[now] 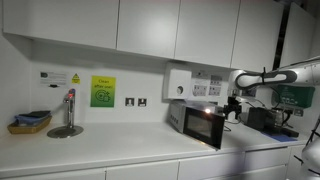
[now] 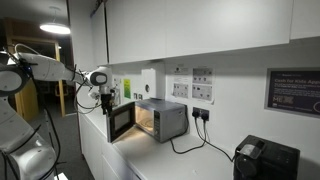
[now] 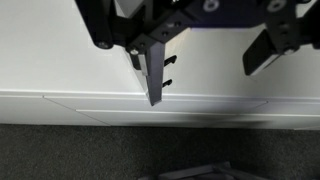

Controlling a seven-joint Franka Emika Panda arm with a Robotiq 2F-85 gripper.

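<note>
A silver microwave [image 2: 165, 118] stands on the white counter with its dark door [image 2: 123, 120] swung out. In exterior view 1 the door [image 1: 205, 127] reaches toward the counter's front edge. My gripper [image 2: 106, 103] is close to the door's free end. From the wrist, the gripper is open, its two fingers wide apart. The door's narrow grey edge [image 3: 154, 75], with black latch hooks [image 3: 168, 83], lies by the left finger. Whether that finger touches the door I cannot tell.
A black appliance [image 2: 265, 160] stands on the counter beyond the microwave, near a socket with cables [image 2: 200, 115]. A tap [image 1: 68, 115] and a tray [image 1: 30, 122] are at the far left. The counter between [image 1: 125, 143] is clear.
</note>
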